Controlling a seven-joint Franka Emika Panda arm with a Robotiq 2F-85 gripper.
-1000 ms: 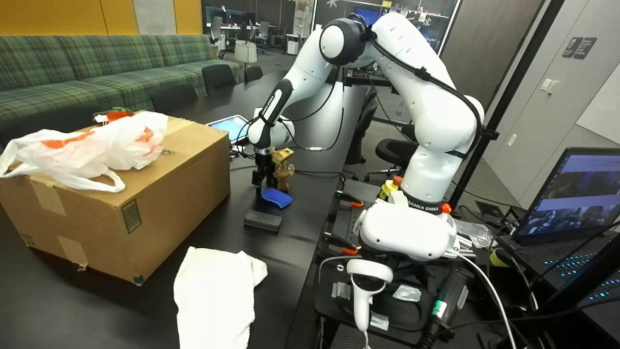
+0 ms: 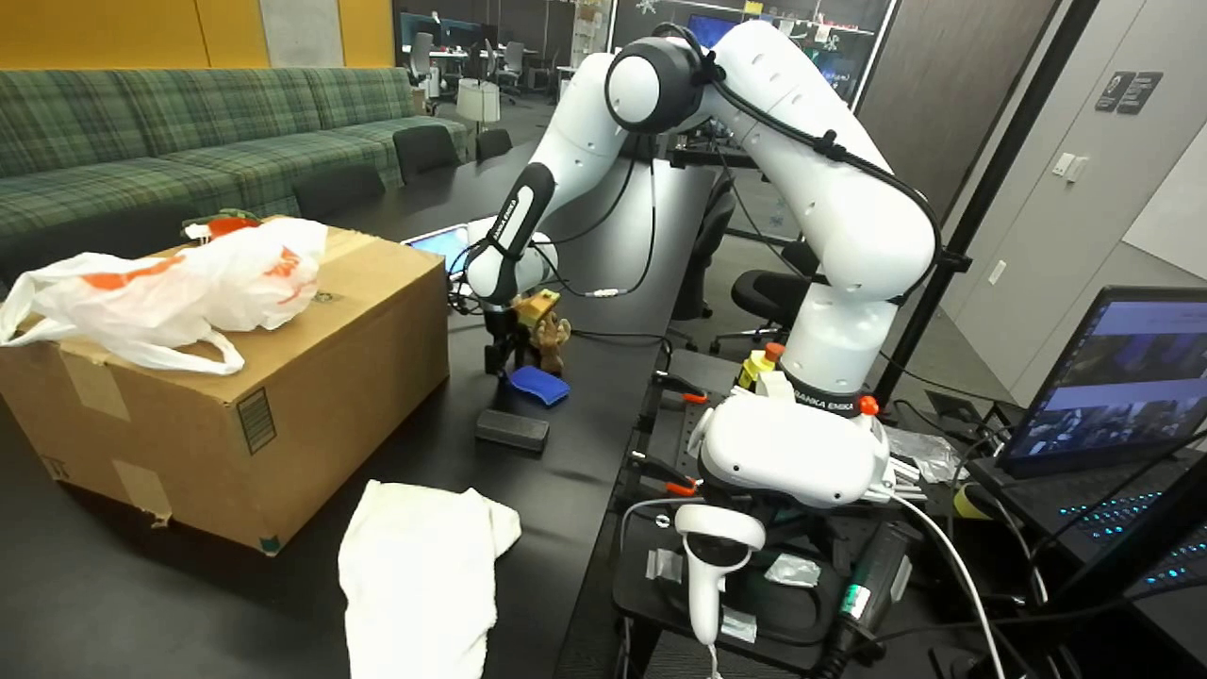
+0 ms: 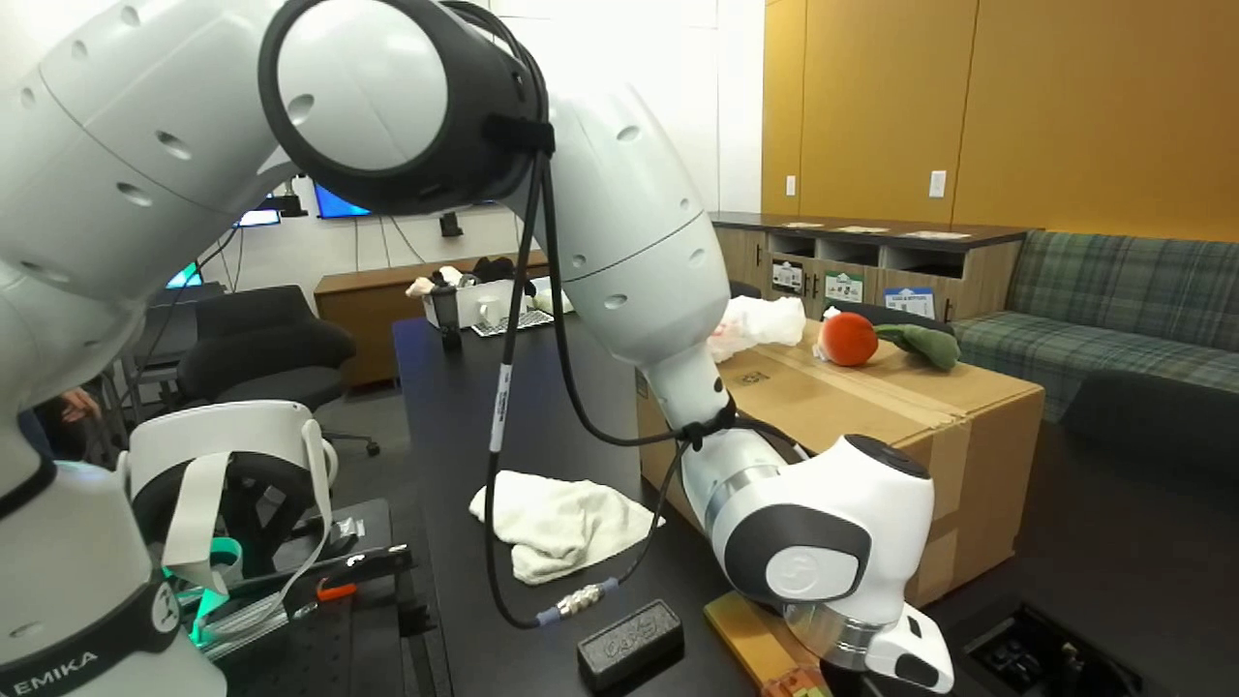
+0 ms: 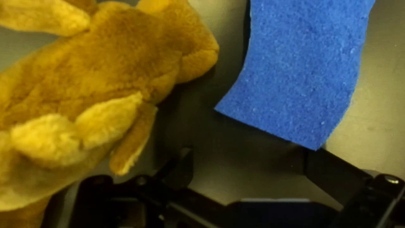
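My gripper stands open low over the dark table, with nothing between its fingers. In the wrist view, a blue felt-like piece (image 4: 300, 72) lies beyond the fingers, its near corner close to the right finger (image 4: 334, 174). A brown plush toy (image 4: 125, 60) with lighter yellow limbs fills the left side, close to the left finger (image 4: 182, 167). Exterior view 1 shows the blue piece (image 2: 539, 386) just in front of the gripper and the plush toy (image 2: 551, 343) beside it. The gripper's fingertips are out of sight in exterior view 2.
A black eraser-like block (image 2: 512, 430) lies nearer the camera than the blue piece. Nearer the camera than it is a white cloth (image 2: 424, 577). A large cardboard box (image 2: 339, 385) bounds the left, bearing a plastic bag (image 2: 187, 289). A yellow item (image 2: 537, 306) appears next to the gripper.
In exterior view 1 the arm and gripper have shifted slightly left, and the wrist sits a little lower. The blue piece, black block and cloth look unmoved.
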